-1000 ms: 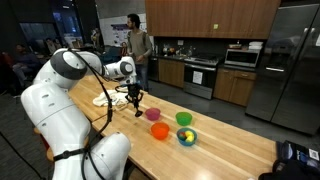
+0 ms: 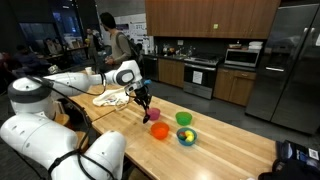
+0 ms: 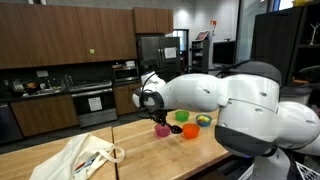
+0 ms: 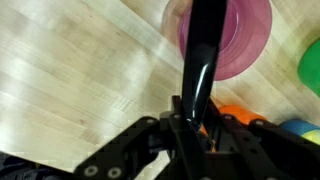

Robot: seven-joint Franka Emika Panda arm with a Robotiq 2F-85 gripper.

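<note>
My gripper is shut on a long dark utensil (image 4: 205, 28) with a shiny middle part; its exact kind I cannot tell. In the wrist view the utensil crosses in front of a pink bowl (image 4: 243, 45), hiding part of it. From exterior view 1, the gripper (image 2: 143, 98) is just left of the pink bowl (image 2: 153, 114), with the dark utensil (image 2: 146, 120) hanging down beside it. Exterior view 2 shows the dark utensil (image 3: 176, 129) close to the pink bowl (image 3: 162, 131).
An orange bowl (image 2: 159, 130), a green bowl (image 2: 184, 118) and a blue bowl (image 2: 186, 136) holding colored items stand nearby on the wooden table (image 2: 225, 150). A white cloth (image 3: 88, 155) lies at one side. The table's right part is clear in exterior view 1.
The arm has swung further into exterior view 1, and the gripper with the dark utensil has shifted right, closer to the pink bowl. A person in the background has moved left.
</note>
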